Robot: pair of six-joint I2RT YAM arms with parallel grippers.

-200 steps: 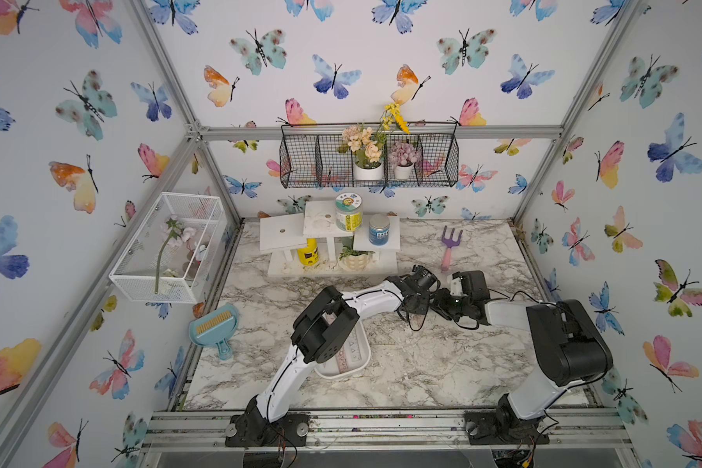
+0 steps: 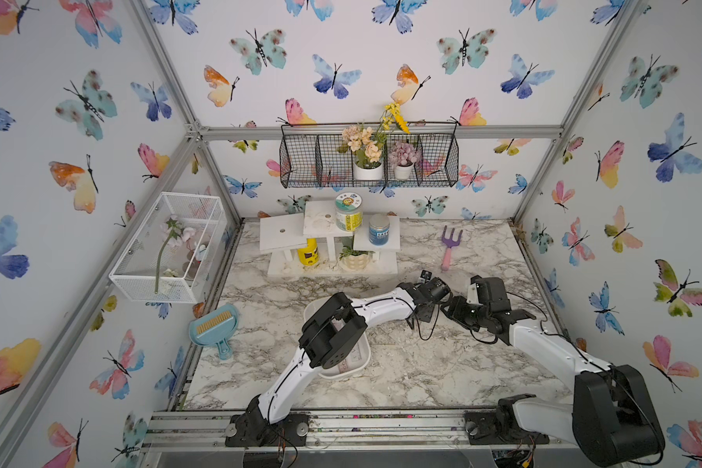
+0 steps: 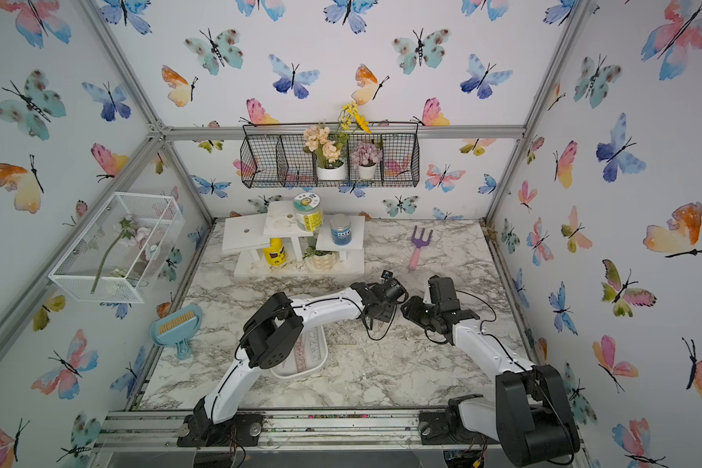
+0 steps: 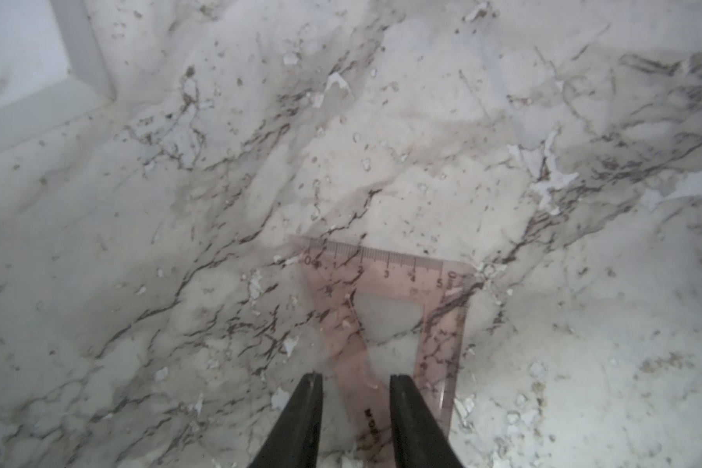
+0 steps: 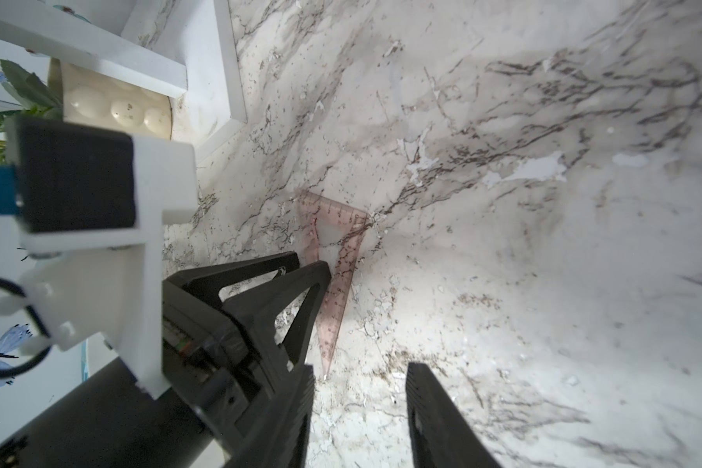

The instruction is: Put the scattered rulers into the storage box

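Observation:
A translucent pink triangular ruler lies flat on the marbled table, also visible in the right wrist view as a pink triangle ruler (image 5: pixel 339 280). My left gripper is above its narrow part, fingers parted, holding nothing. From the right wrist view, the left fingers (image 5: pixel 312 277) overlap the ruler; whether they touch it I cannot tell. My right gripper is open and empty, just right of the ruler's pointed end. The white storage box (image 3: pixel 319 365) sits beneath the left arm, with a pink ruler (image 3: pixel 301 352) inside; the arm hides part of it.
A white tiered shelf (image 2: pixel 284 230) with cans stands behind the arms. Beyond the grippers lies a purple fork (image 2: pixel 447 248); a blue dustpan (image 2: pixel 214 326) rests at far left. The front right of the table is clear.
My right arm has swung right and drawn back from the left gripper. The left gripper has shifted slightly right and forward, and the two now stand a little farther apart.

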